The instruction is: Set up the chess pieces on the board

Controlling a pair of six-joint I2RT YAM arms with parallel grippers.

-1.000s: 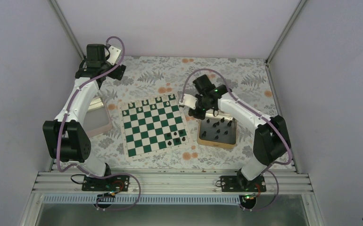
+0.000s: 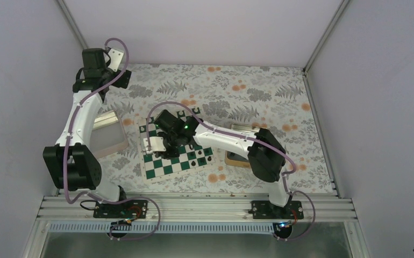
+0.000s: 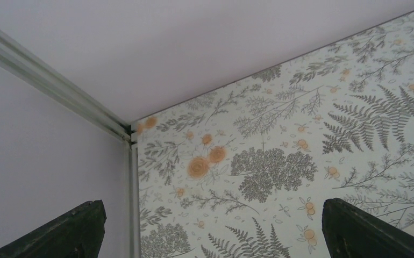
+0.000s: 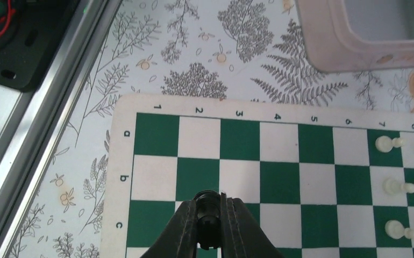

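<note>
The green-and-white chessboard [image 2: 164, 167] lies on the patterned cloth. My right gripper hangs over the board, shut on a black chess piece [image 4: 208, 219]; which kind of piece I cannot tell. Under it in the right wrist view are empty squares of rows a to c, near columns 2 and 3. White pieces [image 4: 385, 143] stand in columns 7 and 8. Several black pieces [image 2: 201, 161] stand at the board's near right corner in the top view. My left gripper is open at the far left, nothing between its fingers.
A pinkish box [image 4: 328, 54] stands beside the board, at its left in the top view. To the right is a tan-rimmed box [image 2: 238, 163], largely covered by my right arm. The cloth behind the board is free.
My right gripper has swung left from beside the right box to over the board. My left arm has shifted slightly left.
</note>
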